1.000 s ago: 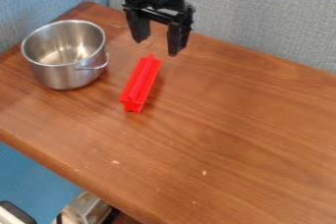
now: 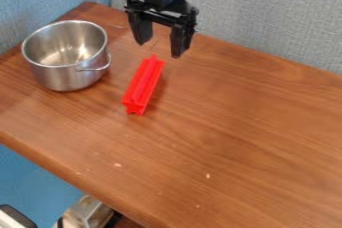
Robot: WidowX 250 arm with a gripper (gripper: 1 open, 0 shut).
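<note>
A red elongated block (image 2: 144, 84) lies lengthwise on the wooden table, just right of a shiny steel pot (image 2: 64, 62) with a side handle. Above and behind the block my black gripper (image 2: 160, 34) hangs in the air, its two fingers wide apart and nothing between them.
The wooden table (image 2: 241, 142) is bare across the middle and right. Grey and blue padded walls (image 2: 270, 17) border it at the back and left. Some metal and white hardware sits off the table's lower left edge.
</note>
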